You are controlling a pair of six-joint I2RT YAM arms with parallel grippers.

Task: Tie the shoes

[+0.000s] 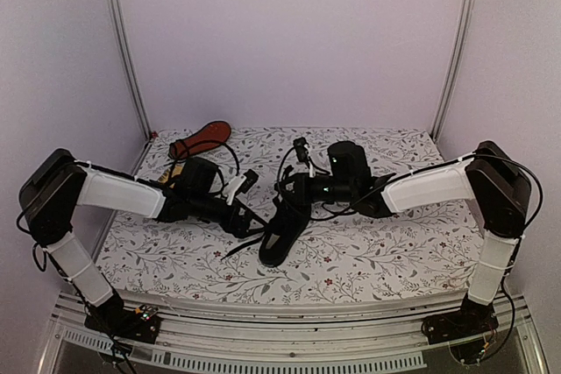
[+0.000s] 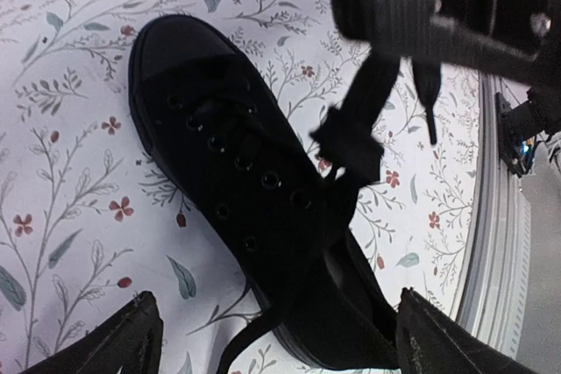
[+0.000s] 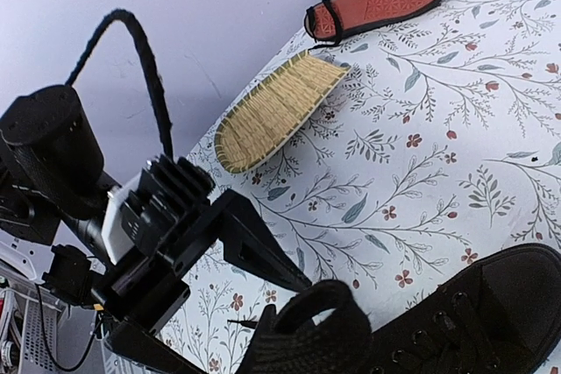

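A black lace-up shoe lies on the flowered cloth near the middle, its toe away from my left gripper in the left wrist view. My left gripper stands open low over its heel end. A flat black lace runs across the shoe between the spread fingers, untouched as far as shows. Above the shoe's opening is my right gripper, shut on a black lace. This lace rises from the shoe in the left wrist view and forms a loop in the right wrist view. The right fingertips are mostly hidden.
At the back left lies a red-soled shoe, sole up. A woven tan tray is near it, partly covered by the left arm in the top view. The cloth to the right and in front is clear.
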